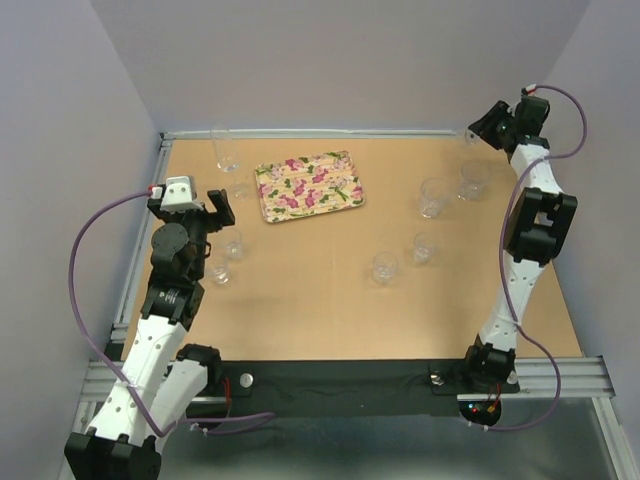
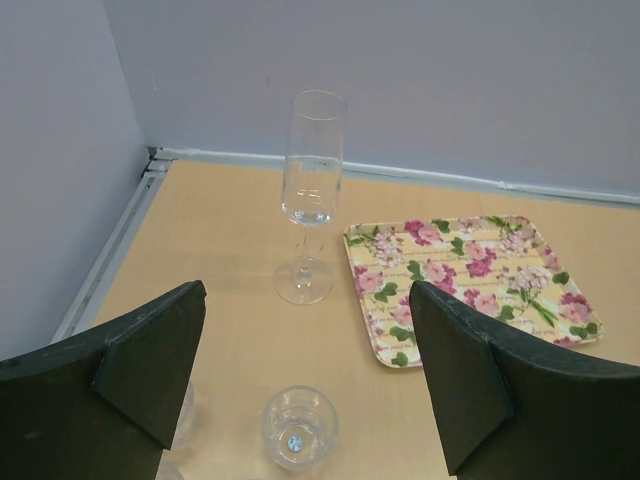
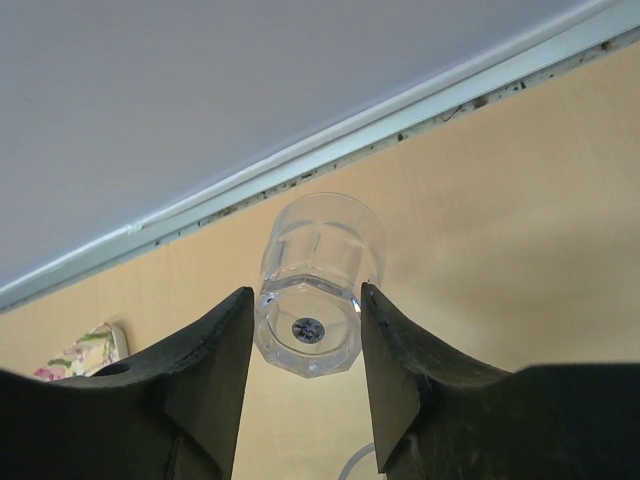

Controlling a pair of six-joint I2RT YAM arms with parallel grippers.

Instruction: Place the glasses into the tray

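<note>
The floral tray (image 1: pixel 310 188) lies empty at the back of the table. A clear glass (image 3: pixel 315 265) stands out between the fingertips of my right gripper, close to both; whether they grip it cannot be told. In the top view that right gripper (image 1: pixel 473 130) is at the far right, by the back edge. My left gripper is open and empty, left of the tray. Beyond it rises a tall stemmed glass (image 2: pixel 312 190), with a short glass (image 2: pixel 299 428) nearer. Other clear glasses stand around the right half, among them one farther back (image 1: pixel 433 197) and another nearer the front (image 1: pixel 385 267).
One glass (image 1: pixel 474 180) stands just in front of the right gripper. The back wall (image 3: pixel 250 80) and metal edge rail (image 1: pixel 310 133) are close behind it. Bare table (image 1: pixel 310 300) fills the middle and front.
</note>
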